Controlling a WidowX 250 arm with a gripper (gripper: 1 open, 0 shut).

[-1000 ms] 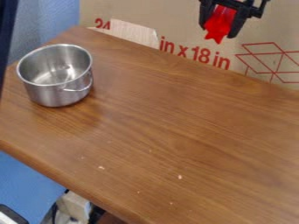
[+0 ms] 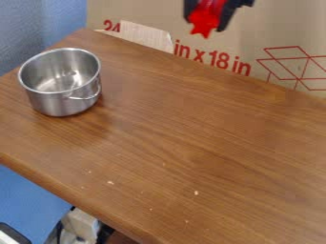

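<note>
My dark gripper (image 2: 207, 13) is at the top edge of the view, shut on a red object (image 2: 204, 23), blurred, raised in front of the cardboard backdrop. A steel pot (image 2: 61, 84) with a small handle stands at the left of the wooden table, below and to the left of the gripper. The pot's interior shows no objects.
A cardboard panel (image 2: 274, 48) with printed red lettering runs along the back of the table. A blue padded surface (image 2: 26, 195) lies beyond the left edge. The middle and right of the table are bare.
My gripper and the red object have moved left and slightly up, toward the pot's side of the view. The pot has stayed in place.
</note>
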